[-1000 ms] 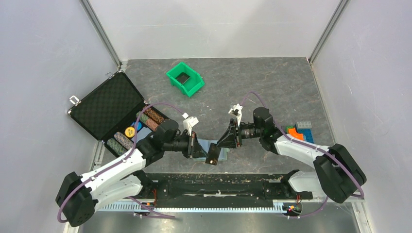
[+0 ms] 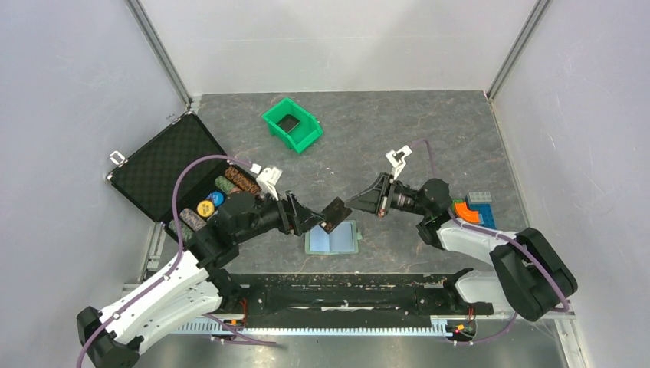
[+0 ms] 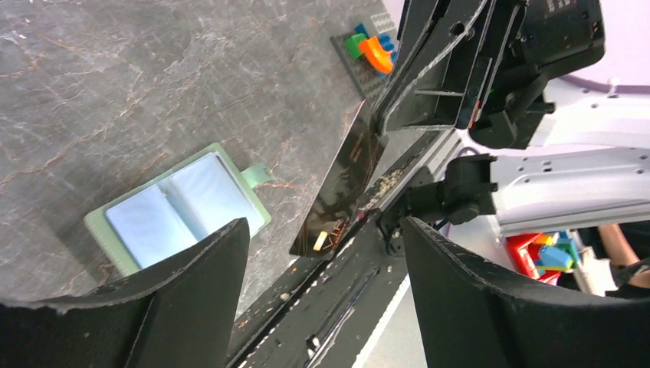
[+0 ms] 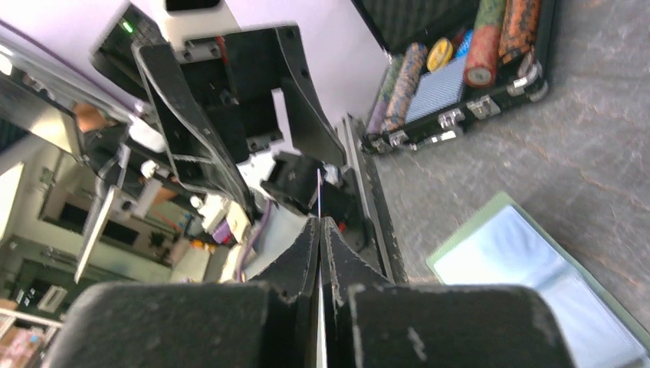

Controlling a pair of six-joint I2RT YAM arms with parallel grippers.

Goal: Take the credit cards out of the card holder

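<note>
A dark card (image 3: 341, 184) with a small gold chip hangs in the air, one end in my right gripper (image 2: 349, 205), which is shut on it. In the right wrist view the card (image 4: 319, 188) is edge-on, a thin line rising from the closed fingertips. My left gripper (image 2: 314, 222) is open near the card's free end in the top view, its fingers (image 3: 207, 276) wide apart and not clamped on anything. Beneath lies the opened card holder (image 2: 333, 238), green-edged with pale blue inside pockets, flat on the table. Whether cards remain in its pockets I cannot tell.
An open black case (image 2: 172, 165) with rolled items stands at the left. At the back is a green bin (image 2: 306, 136) with a dark item inside. Toy blocks (image 2: 474, 211) sit at the right. Much of the grey table behind the arms is clear.
The left gripper has pulled back and opened out toward the left. My right gripper has risen slightly to the right and back, carrying the card, which has turned and moved up off the holder's front.
</note>
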